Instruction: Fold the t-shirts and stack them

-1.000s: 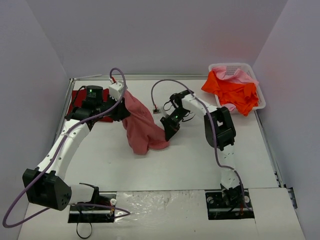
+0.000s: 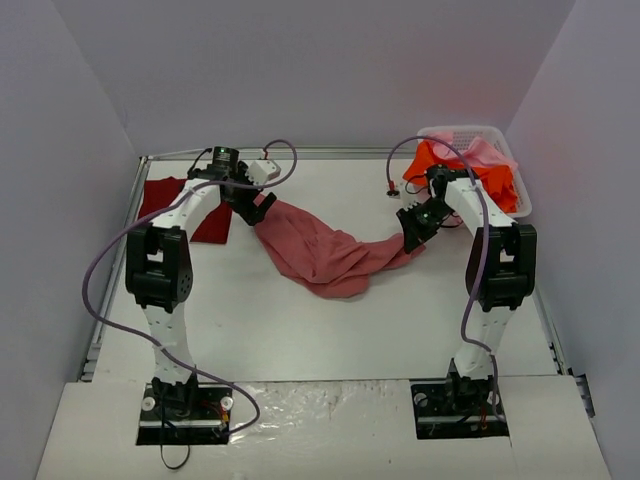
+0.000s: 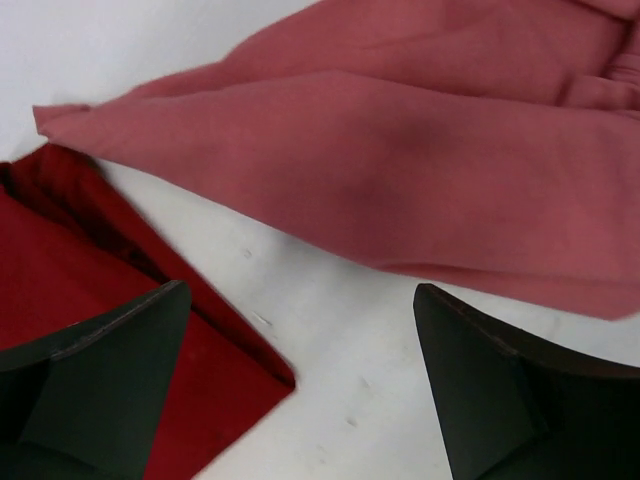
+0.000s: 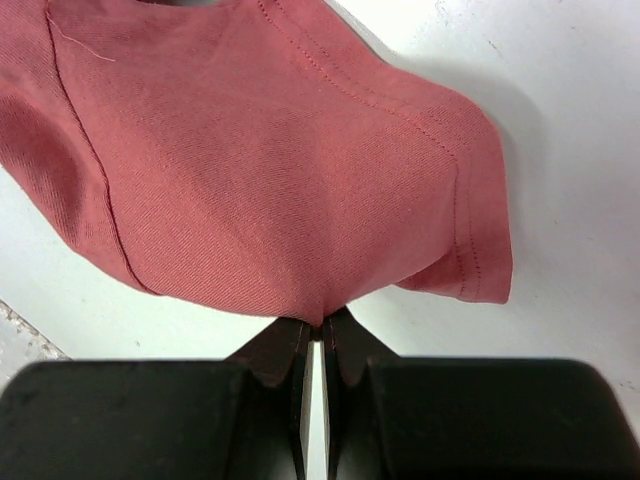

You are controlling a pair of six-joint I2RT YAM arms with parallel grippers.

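A dusty-red t-shirt (image 2: 320, 255) lies crumpled and stretched slantwise across the middle of the table. Its right end is pinched in my right gripper, which is shut on a gathered bit of cloth. A stitched hem shows beside that grip in the right wrist view. Over the shirt's upper left end, my left gripper (image 2: 262, 207) stands open; in the left wrist view no cloth lies between its fingers. A dark red folded shirt (image 3: 60, 300) rests at the table's left, under the left arm, one corner touched or overlapped by the dusty-red cloth.
A white basket (image 2: 518, 190) holding orange and pink cloth stands at the back right, close to the right arm. Grey walls (image 2: 310, 80) border the table. The front of the white table (image 2: 300, 350) is bare.
My right gripper has moved right, drawing the shirt's end with it. The left gripper has let go of the cloth.
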